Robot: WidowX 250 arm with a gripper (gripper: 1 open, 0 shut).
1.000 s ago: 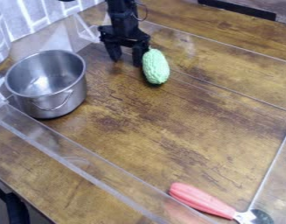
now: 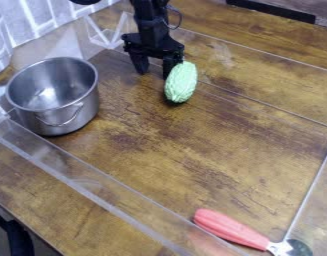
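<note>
My black gripper (image 2: 155,52) is low over the back of the wooden table, directly beside a pale green, elongated cabbage-like vegetable (image 2: 181,83) lying just to its front right. Whether the fingers are open or shut, or touch the vegetable, is hard to tell at this size. A steel pot (image 2: 52,95) stands at the left. A tool with a red handle (image 2: 233,227) and metal head lies at the front right.
Clear plastic strips or edges run across the table (image 2: 206,150) at the left, back and right. The middle and right of the table are otherwise free. A light patterned surface is at the top left.
The vegetable has shifted very slightly and looks a little more upright in angle; the gripper has barely moved. The pot and red-handled tool are unchanged.
</note>
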